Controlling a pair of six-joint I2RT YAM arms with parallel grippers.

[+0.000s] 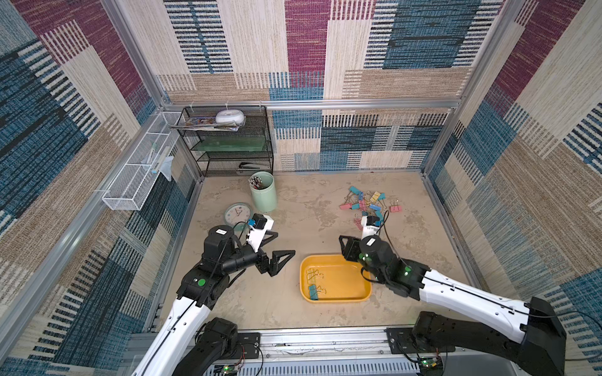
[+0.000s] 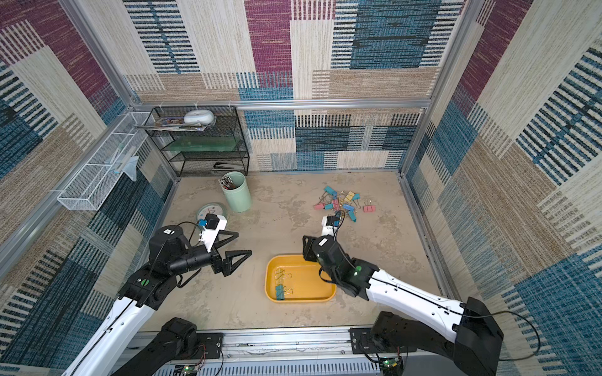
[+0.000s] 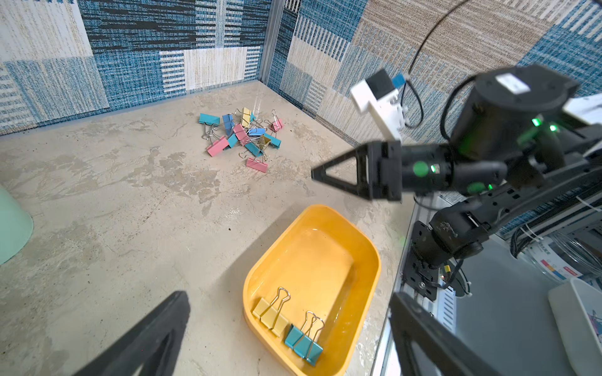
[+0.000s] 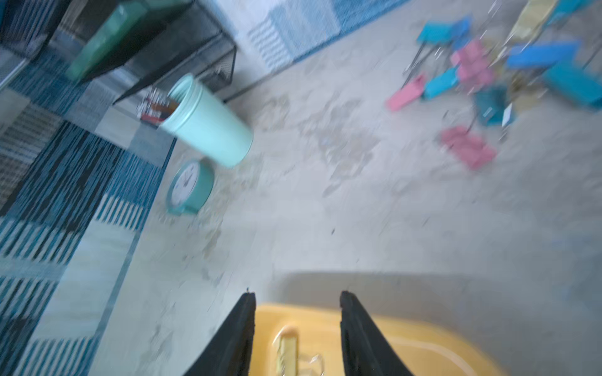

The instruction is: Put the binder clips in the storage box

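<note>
The yellow-orange storage box (image 3: 319,241) stands near the table's front. Lying inside at its left end are a yellow binder clip (image 3: 271,315) and a teal binder clip (image 3: 303,344). A heap of binder clips (image 1: 367,200) in pink, blue, teal and yellow is spread towards the back right. Above the box's back rim, my right gripper is open and empty, its fingers (image 4: 354,338) apart in the right wrist view. Left of the box, my left gripper (image 1: 285,244) hangs open with nothing between its fingers.
A mint pen cup (image 1: 264,193) and a round clock (image 1: 238,214) stand at the back left, below a black wire shelf (image 2: 203,147). A white wire basket (image 1: 128,186) hangs on the left wall. Bare table lies between cup and clips.
</note>
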